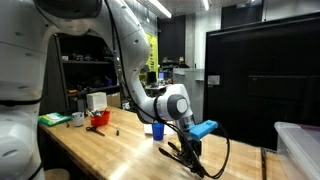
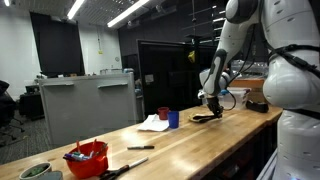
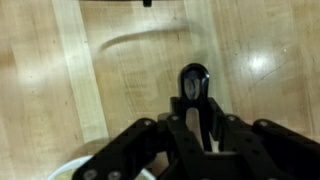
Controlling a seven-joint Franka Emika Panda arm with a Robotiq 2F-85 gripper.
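Note:
In the wrist view my gripper is shut on a black handle [image 3: 193, 78], whose rounded end sticks out beyond the fingers. Below that end, the rest of the held thing is largely covered by the gripper. Seen in exterior view 1, the gripper [image 1: 197, 168] is low over the wooden table, holding a dark long object [image 1: 178, 153]. The other exterior view shows the gripper [image 2: 214, 112] small and far off at the table's far end. Whether the handle touches the table is unclear.
A pale round rim [image 3: 70, 168] lies at the wrist view's lower left. On the table are a red basket [image 2: 87, 160] with tools, a blue cup [image 2: 173, 119], a red cup [image 2: 163, 112] and a white cloth [image 2: 152, 123]. A translucent bin [image 1: 298, 145] stands at the right. The mid-table is mostly bare.

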